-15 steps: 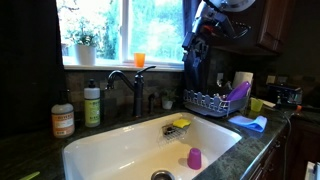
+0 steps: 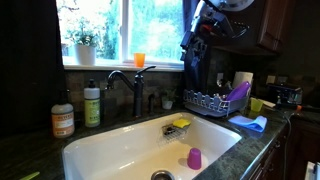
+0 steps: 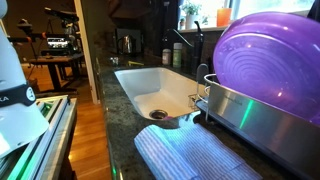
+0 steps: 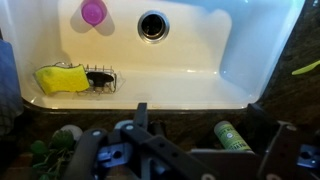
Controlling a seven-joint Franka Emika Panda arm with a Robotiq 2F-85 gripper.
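Observation:
In the wrist view my gripper stands open high over the sink's back edge, nothing between its fingers. Below it spreads the white sink point(image 4: 190, 88). A pink cup point(image 4: 94, 12) rests on the sink floor near the drain point(image 4: 153, 27). Against the sink wall hangs a wire caddy point(image 4: 106, 78) with a yellow sponge point(image 4: 62, 78) and a dark item in it. From the side, the cup point(image 2: 194, 158) and the sponge point(image 2: 182, 122) both show in the sink. The arm point(image 2: 205, 22) is raised near the window, well above the counter.
A black faucet point(image 2: 137, 85) rises behind the sink beside two soap bottles. A dish rack point(image 3: 250, 115) holding a large purple bowl point(image 3: 270, 65) stands on the counter. Close by lies a blue-striped cloth point(image 3: 185, 152). Much of the sink floor is bare.

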